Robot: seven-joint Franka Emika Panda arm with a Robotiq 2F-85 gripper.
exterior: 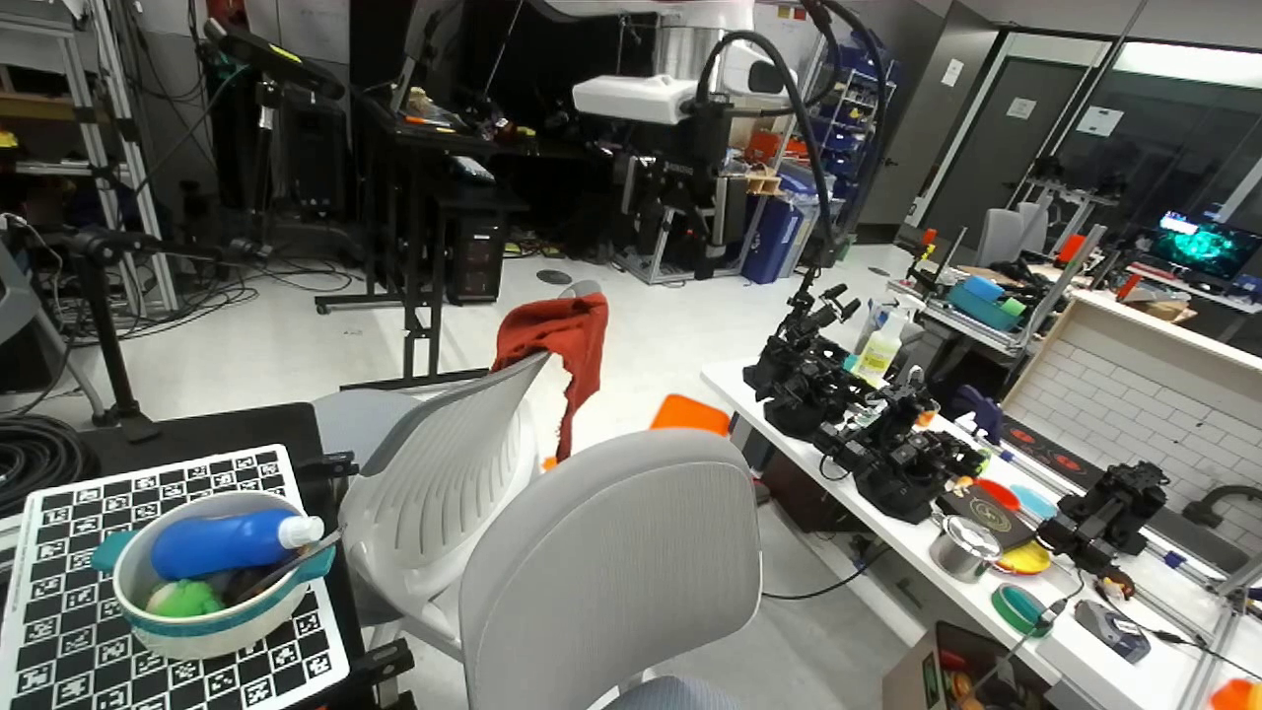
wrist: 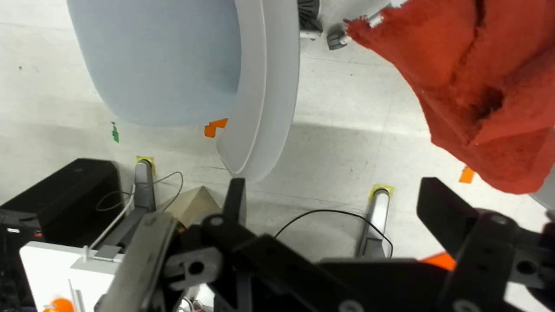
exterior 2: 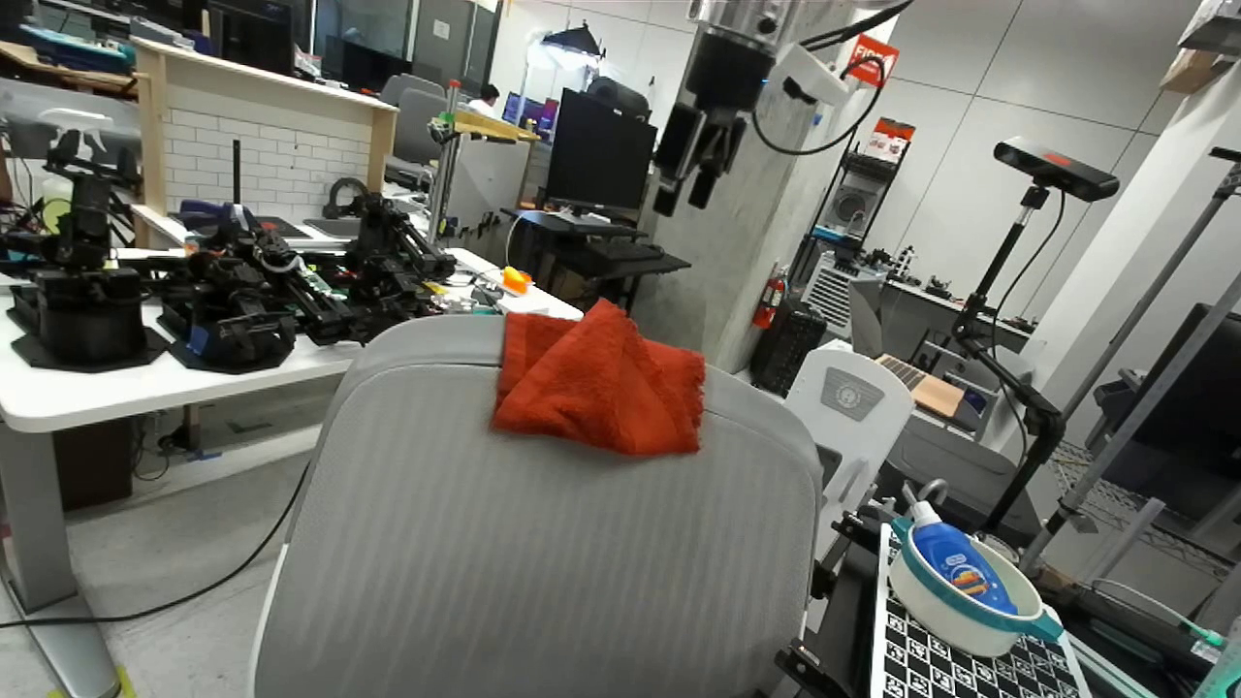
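Observation:
A red cloth (exterior: pixel 562 337) hangs over the top of a grey chair's backrest (exterior: pixel 444 461). In exterior view 2 the cloth (exterior 2: pixel 611 390) lies folded across that top edge. My gripper (exterior 2: pixel 685 198) is up in the air above the chairs, well apart from the cloth, its fingers pointing down. The wrist view shows my gripper with its fingers wide apart and only floor between them. There the cloth (wrist: pixel 468 88) fills the upper right. The gripper (exterior: pixel 674 219) is dark against a dark background in exterior view 1.
A white pot (exterior: pixel 177 633) with a blue bottle (exterior: pixel 231 544) stands on a checkered board (exterior: pixel 71 592) at left. A second grey chair (exterior: pixel 615 556) stands in front. Several black robot arms (exterior: pixel 816 379) occupy the white table (exterior: pixel 852 491) at right.

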